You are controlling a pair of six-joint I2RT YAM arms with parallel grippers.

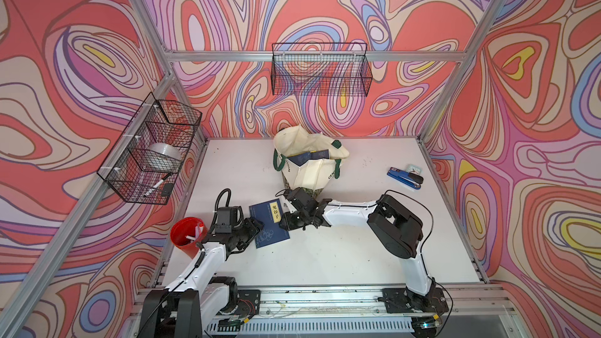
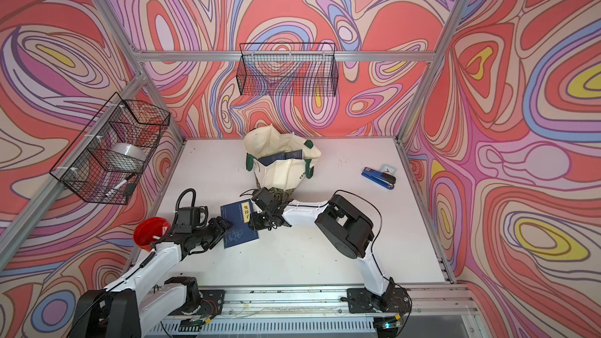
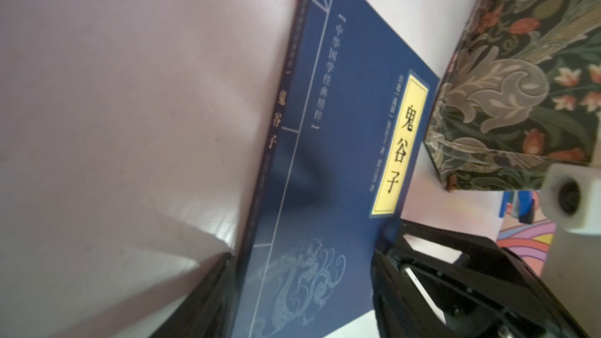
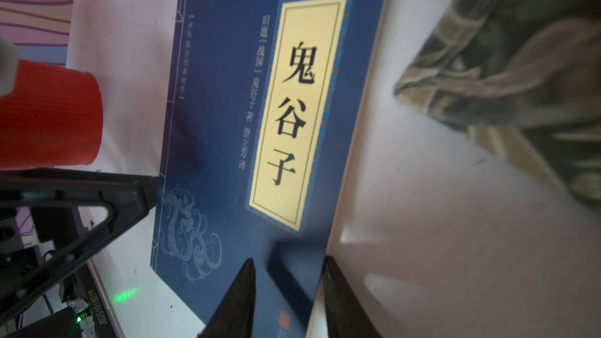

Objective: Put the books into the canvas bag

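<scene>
A dark blue book (image 3: 338,169) with a yellow title label lies between my two grippers, just in front of the canvas bag. At its spine, my left gripper stands open, one finger beside the spine and the other above the cover. My right gripper is at the opposite edge, partly open, with one finger over the cover and the other just outside the edge. Whether any finger presses on the book cannot be told. The cream canvas bag (image 1: 313,174) with green handles stands open at the back, dark blue books (image 1: 308,157) showing inside.
A red bucket (image 1: 186,238) stands left, close to my left arm. A blue stapler (image 1: 403,177) lies at the right. Wire baskets (image 1: 147,156) hang along the left side and a wire basket (image 1: 321,75) on the back. The table's right front is clear.
</scene>
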